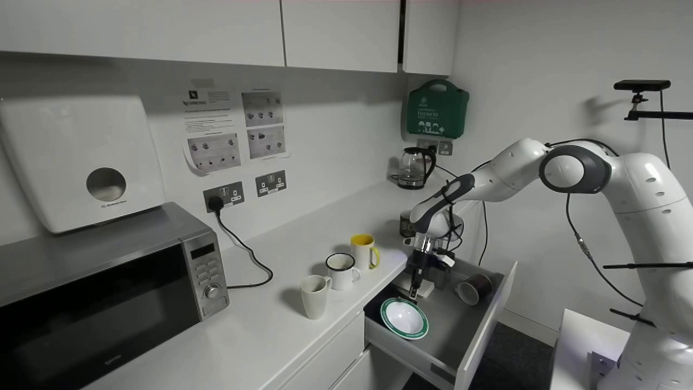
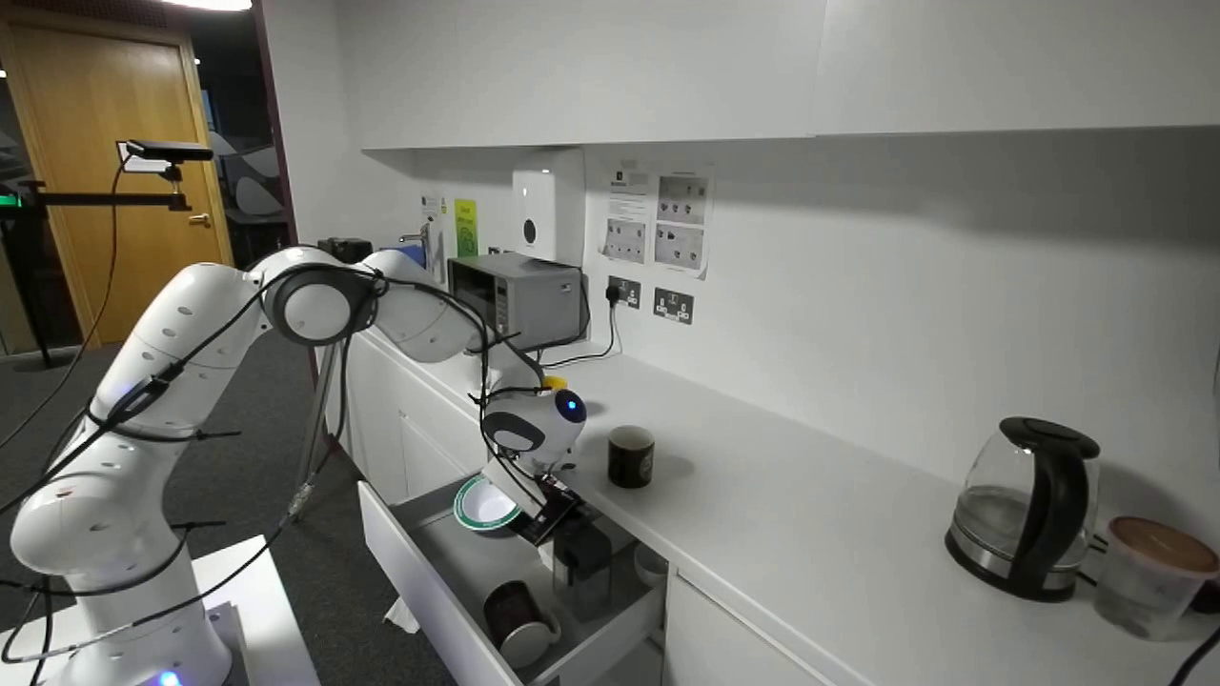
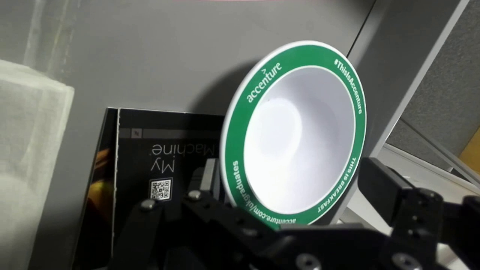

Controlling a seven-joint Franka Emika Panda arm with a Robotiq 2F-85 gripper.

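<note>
A white bowl [image 3: 299, 139] with a green printed rim rests tilted inside the open drawer [image 1: 455, 325], at its left end in exterior view 1. My gripper reaches down into the drawer close to the bowl. Its fingers [image 3: 208, 175] stand wide apart in the wrist view, one left of the bowl and the other near its right side, with the near rim showing between them. Whether either finger touches the bowl cannot be told. Partly under the bowl's left side lies a black printed booklet [image 3: 162, 139].
A dark mug [image 1: 475, 289] lies on its side in the drawer. Behind my gripper stands a clear container [image 2: 582, 572]. Along the counter are a cream mug [image 1: 315, 297], a black-rimmed white mug [image 1: 339, 273], a yellow-lined mug [image 1: 362, 252] and a black mug [image 2: 630, 457].
</note>
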